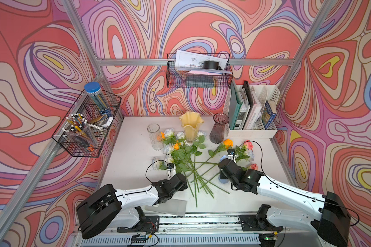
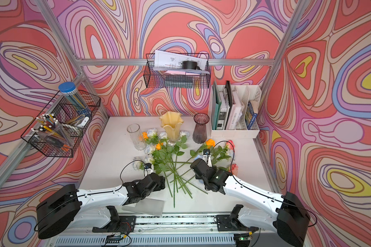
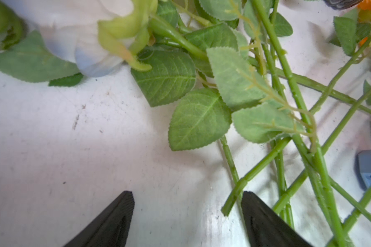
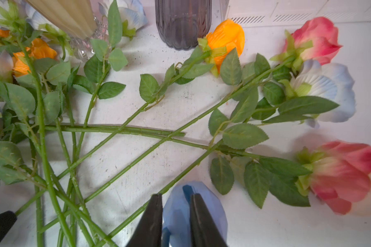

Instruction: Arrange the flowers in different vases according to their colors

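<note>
Artificial flowers lie in a crossed pile: white roses (image 3: 78,28), orange roses (image 4: 226,41) and pink roses (image 4: 342,177), with green stems and leaves. Behind them stand a clear vase (image 1: 154,136), a yellow fluted vase (image 1: 190,123) and a smoky purple vase (image 1: 219,127). My left gripper hangs low at the pile's near-left edge, open and empty, stems beside its right finger. My right gripper is over the stems at the right, fingers part open above a blue object (image 4: 210,214) partly hidden by them.
A white organiser with books (image 1: 251,131) stands at the back right. Wire baskets hang on the left and back walls. A grey flat sheet (image 1: 169,207) lies at the front left. Free table shows at the far left.
</note>
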